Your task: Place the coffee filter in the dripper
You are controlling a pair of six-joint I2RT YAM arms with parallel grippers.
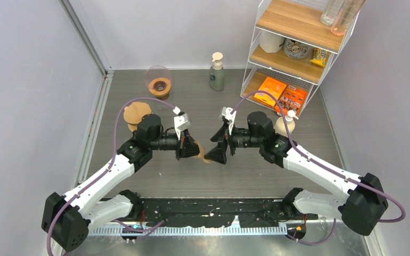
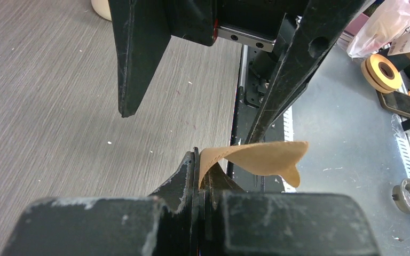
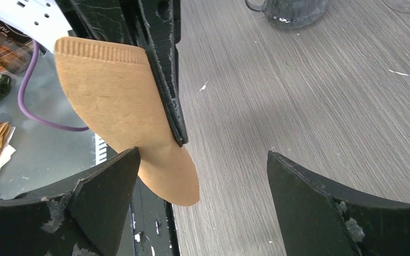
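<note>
The tan paper coffee filter point(image 1: 202, 154) is pinched in my left gripper point(image 1: 196, 151), and its free part bends toward the right arm. In the left wrist view, the filter point(image 2: 267, 158) curls away from the shut fingertips. My right gripper stands open, nothing clamped between its fingers. Its left finger point(image 3: 104, 197) covers part of the filter point(image 3: 112, 96) in the right wrist view; the filter's rounded end reaches beyond that fingertip. Whether they touch, I cannot tell. Behind the left arm, the clear dripper point(image 1: 157, 73) sits with a wooden collar point(image 1: 160, 86) near the back wall.
A tan rounded piece point(image 1: 137, 113) lies just behind the left arm. A green pump bottle point(image 1: 217, 74) stands at the back, and a cream bottle point(image 1: 285, 125) is beside the right arm. The shelf rack point(image 1: 288, 64) fills the back right. Middle front table is clear.
</note>
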